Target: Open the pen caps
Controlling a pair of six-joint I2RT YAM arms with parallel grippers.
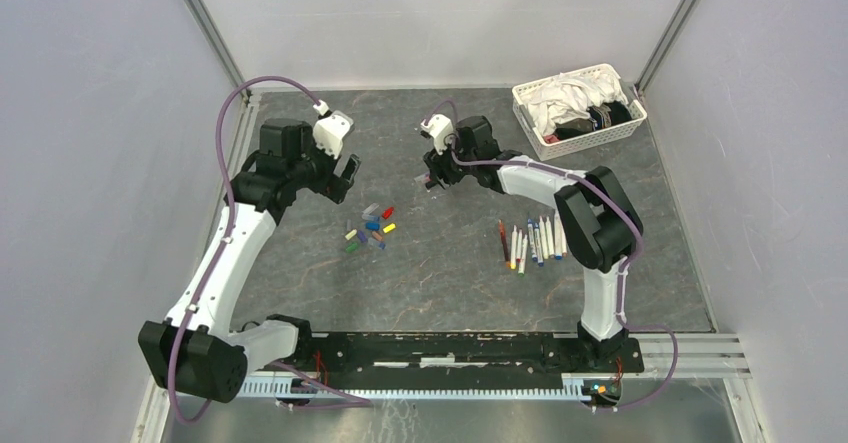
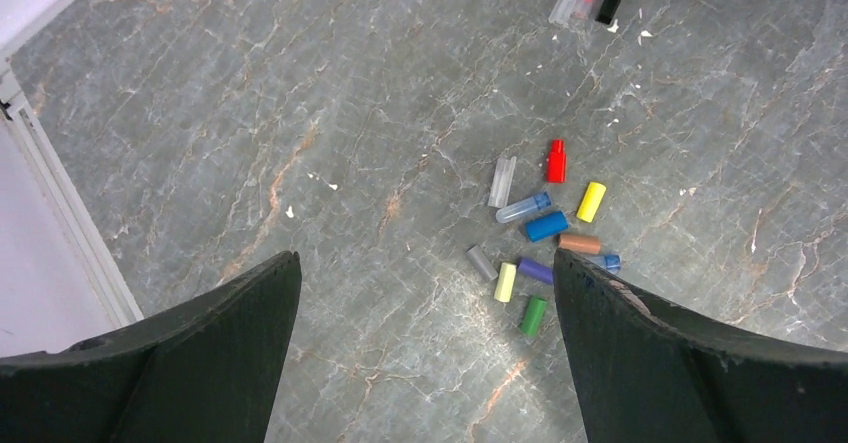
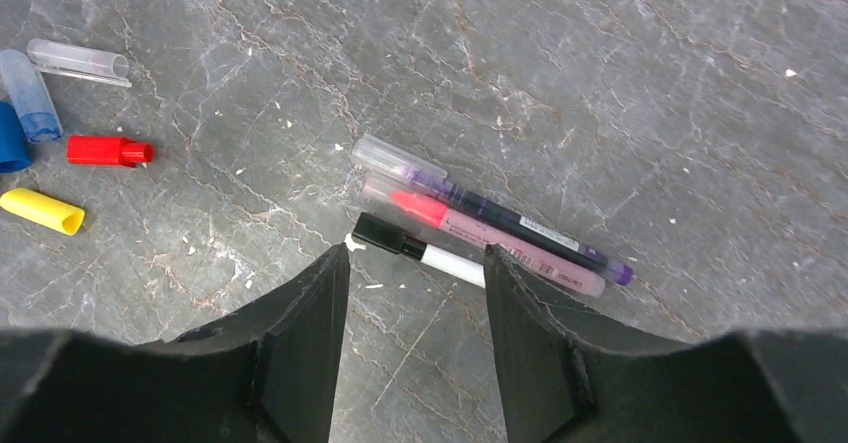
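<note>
Three capped pens lie side by side on the grey table in the right wrist view: a white pen with a black cap (image 3: 385, 235), a pink pen (image 3: 500, 241) and a dark purple pen (image 3: 530, 225), the latter two with clear caps. Over them is my right gripper, its fingers part open, the white pen's shaft passing below the gap and nothing seen held. My left gripper is open and empty, above the table's left side. Beneath it lie several loose caps, among them a red cap (image 2: 557, 162), a yellow cap (image 2: 592, 202) and a green cap (image 2: 534, 316).
Several uncapped pens (image 1: 535, 243) lie in a row at the right of the table. A white basket (image 1: 590, 144) with cloth stands at the back right. Bare table separates the caps from the pen row.
</note>
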